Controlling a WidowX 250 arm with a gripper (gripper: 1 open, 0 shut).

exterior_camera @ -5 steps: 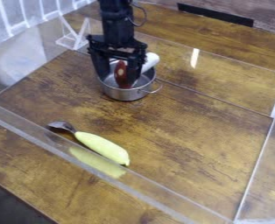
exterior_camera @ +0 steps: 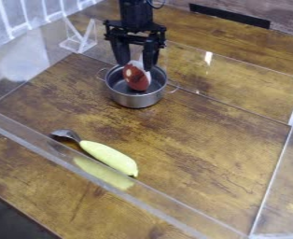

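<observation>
A steel pot (exterior_camera: 129,98) with side handles sits at the upper middle of the camera view, holding a dark red object (exterior_camera: 136,78) with something white behind it. My black gripper (exterior_camera: 134,57) hangs over the pot at the top of the view, its fingers apart, above the red object. In the lower left a pale yellow corn-like object (exterior_camera: 108,157) lies on the wooden table beside a spoon-like metal utensil (exterior_camera: 67,134).
Clear plastic walls (exterior_camera: 281,187) border the work area on several sides. The middle and right of the table (exterior_camera: 217,159) are bare wood.
My gripper has risen toward the top of the view, uncovering more of the pot and the red object in it. The corn and utensil have not moved.
</observation>
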